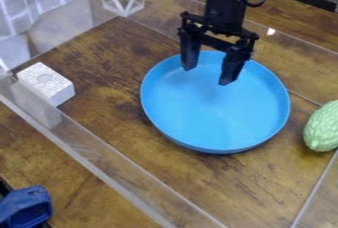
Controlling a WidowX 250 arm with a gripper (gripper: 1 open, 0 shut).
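Observation:
My black gripper (211, 58) hangs over the back part of a large round blue plate (211, 107), its two fingers spread apart on either side. The gripper is open, with nothing visible between the fingers. A white speckled block (45, 84) lies on the wooden surface at the left. A green oval object (321, 127) sits at the right edge, beside the plate.
A blue object (24, 206) is at the bottom left corner. A clear plastic wall runs diagonally along the lower left, and another stands at the back left. Bare wood (113, 54) shows left of the plate and in front of it.

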